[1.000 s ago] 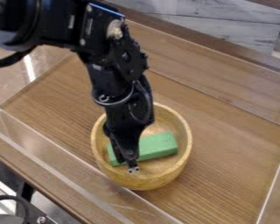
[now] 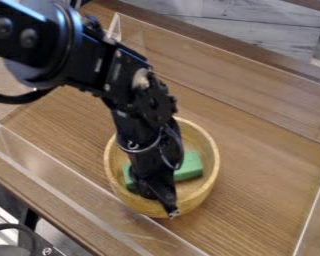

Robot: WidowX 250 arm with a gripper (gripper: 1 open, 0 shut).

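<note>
A yellow bowl (image 2: 207, 187) sits on the wooden table near the front, holding a green block (image 2: 188, 166). My black gripper (image 2: 163, 204) reaches down into the bowl at its front part, over the block, hiding much of it. Whether anything is between the fingers is hidden.
The wooden table (image 2: 256, 120) is clear to the right and behind the bowl. A pale wall panel stands at the back right. A dark cable shows at the lower left, beside the table's front edge.
The gripper has moved lower and a little to the right within the bowl, now covering more of the green block.
</note>
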